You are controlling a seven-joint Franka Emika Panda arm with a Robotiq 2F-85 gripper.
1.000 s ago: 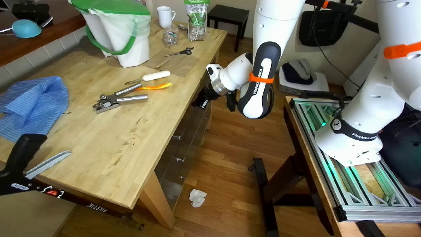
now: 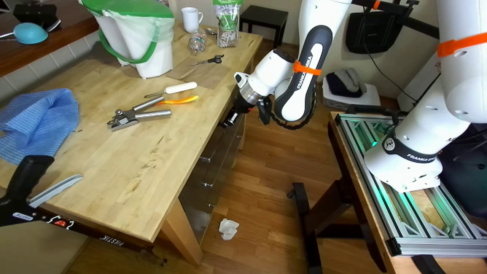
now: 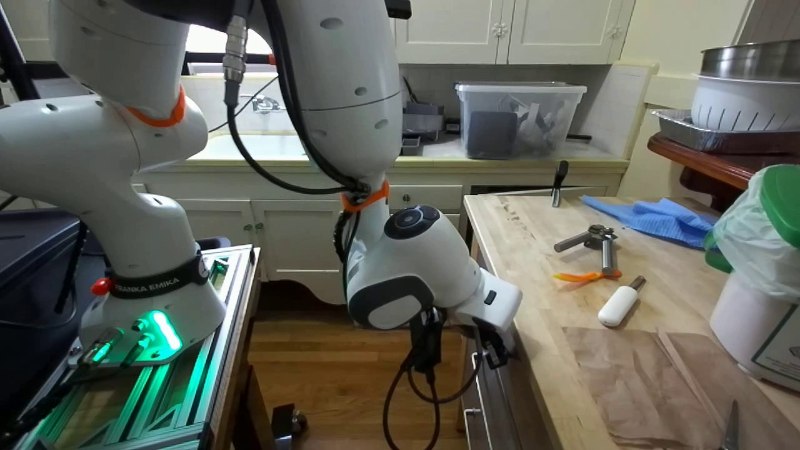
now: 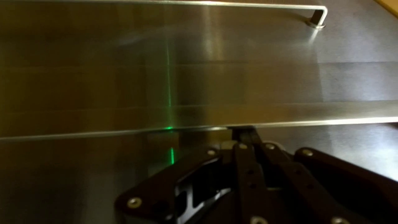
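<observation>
Shut, with nothing visible between its fingers, my gripper points at the metal drawer fronts under the wooden table. In the wrist view its fingertips overlap the lower edge of a drawer front (image 4: pixel 261 84), near the seam with the front below. I cannot tell whether they touch it. A long bar handle (image 4: pixel 209 3) crosses the top of that view, well above the fingertips. Exterior view 1 shows the gripper (image 2: pixel 229 120) beside the table's edge, below the top; the drawer stack (image 2: pixel 213 166) appears closed. In exterior view 2 the arm hides the fingertips.
On the tabletop (image 2: pixel 118 169) lie a can opener (image 2: pixel 124 119), a white-handled tool (image 2: pixel 181 87), scissors (image 2: pixel 214 59) and a blue cloth (image 2: pixel 45 121), with a reacher-grabber at its front edge. A white bucket (image 2: pixel 157 57) stands at the back. Floor between table and robot stand is mostly clear.
The gripper tip has moved slightly left; the drawers and tabletop objects look unchanged.
</observation>
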